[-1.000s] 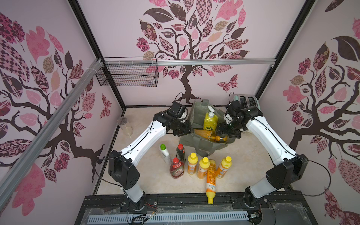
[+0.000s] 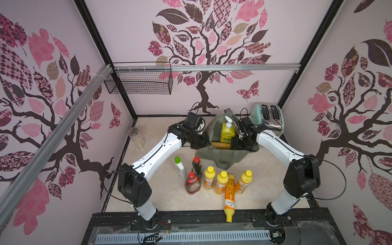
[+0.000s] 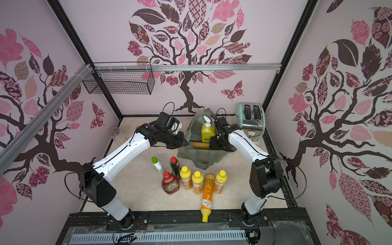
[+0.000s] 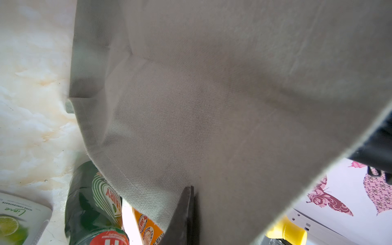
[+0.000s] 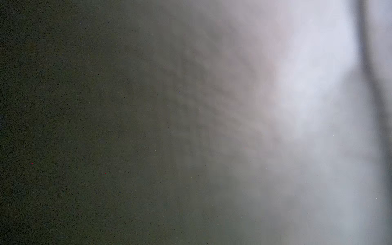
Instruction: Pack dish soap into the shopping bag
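The grey-green shopping bag (image 2: pixel 224 158) stands mid-table with its mouth facing up and a yellow AXE pump bottle (image 2: pixel 227 134) inside. A brown-orange item (image 2: pixel 221 145) lies in front of that bottle. At the bag's left rim, my left gripper (image 2: pixel 208 144) is shut on the fabric; in the left wrist view cloth covers most of the frame beside a dark finger (image 4: pixel 188 212). My right gripper (image 2: pixel 232 145) is at the right part of the bag's mouth, its fingertips hard to make out. Blurred dark cloth fills the right wrist view, hiding its fingers.
In front of the bag stand a green-capped white bottle (image 2: pixel 179 166), a dark red-capped bottle (image 2: pixel 196 165), a red Fairy bottle (image 2: pixel 192 183) and several yellow-capped bottles, one lying down (image 2: pixel 229 198). A toaster (image 2: pixel 271 118) is behind right; a glass jar (image 2: pixel 137 138) stands left.
My right gripper has moved left and lower at the bag's mouth. The orange rounded thing beside it no longer shows there. The bag's right side has shifted; the left arm is nearly still.
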